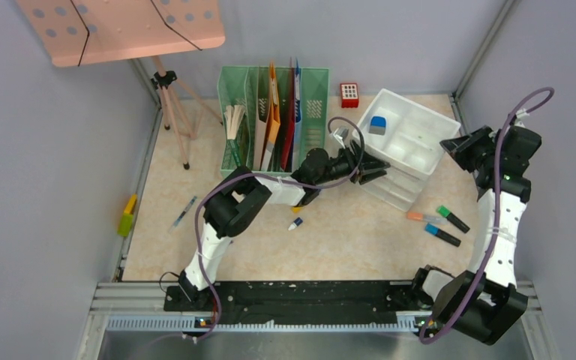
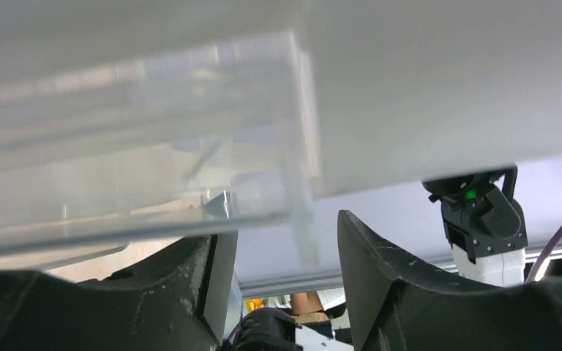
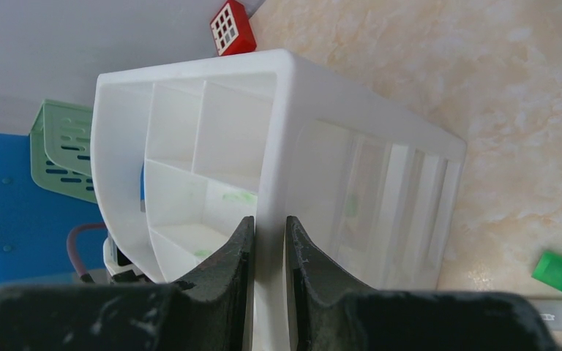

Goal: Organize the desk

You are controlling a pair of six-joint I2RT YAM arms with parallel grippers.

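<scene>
The white drawer unit, with an open compartmented top and translucent drawers below, stands at the table's right side. In the right wrist view, my right gripper is shut on the unit's white rim. The left gripper is at the unit's left front side. In the left wrist view, its fingers stand apart around the blurred edge of a translucent drawer; whether they press on it does not show clearly. A blue-topped object lies in the top compartment.
A green file rack with folders and a red calendar block stand at the back. Green, blue and orange markers lie near the unit. A small glue-like tube lies mid-table; the front middle is clear.
</scene>
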